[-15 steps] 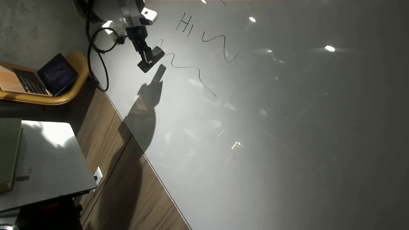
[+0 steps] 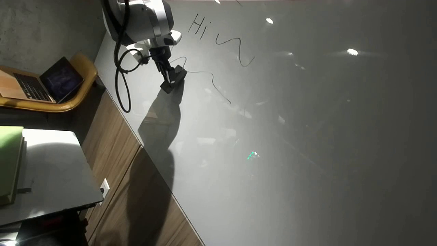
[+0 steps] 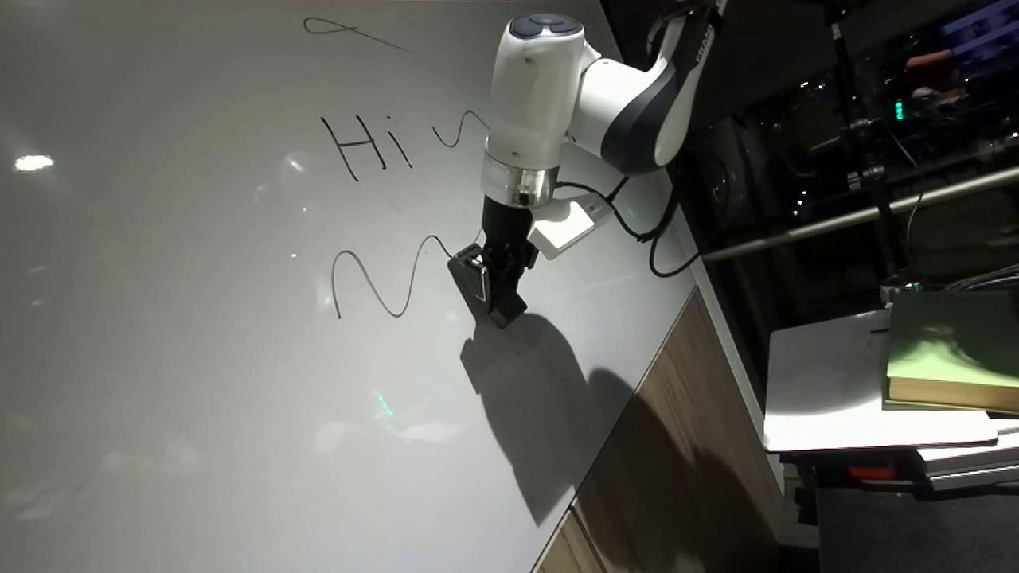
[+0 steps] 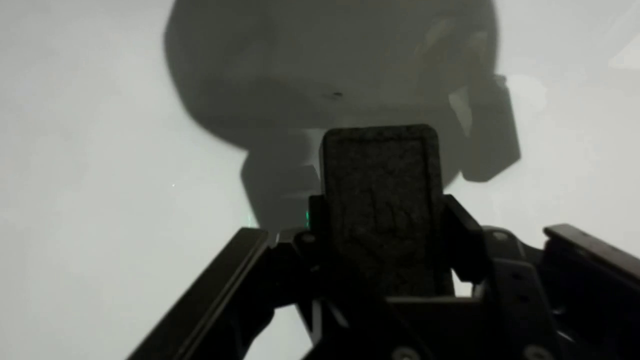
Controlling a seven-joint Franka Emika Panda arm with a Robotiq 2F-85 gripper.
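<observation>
A dark, block-shaped eraser [image 4: 384,198] is held between the fingers of my gripper in the wrist view. In exterior view 1 my gripper [image 2: 171,76] carries the eraser [image 2: 179,74] close against the whiteboard [image 2: 307,143], over part of a thin wavy line [image 2: 213,81]. Exterior view 2 shows the eraser [image 3: 468,277] at the right end of a wavy line [image 3: 392,310]. Whether its face touches the board cannot be made out. Above stand the word "Hi" [image 3: 355,143], a looped mark [image 3: 329,29] and a short curve [image 3: 449,142].
Wood panels [image 2: 118,151] border the board below. Beyond them stand a table with a green book [image 2: 9,164] and a yellow chair holding a laptop [image 2: 30,86]. A cable [image 2: 130,102] loops beside the arm. Most of the board is open.
In exterior view 1 my gripper and the eraser have moved right and downward, onto the start of the wavy line. Their shadow now meets the eraser. The writing there otherwise looks the same.
</observation>
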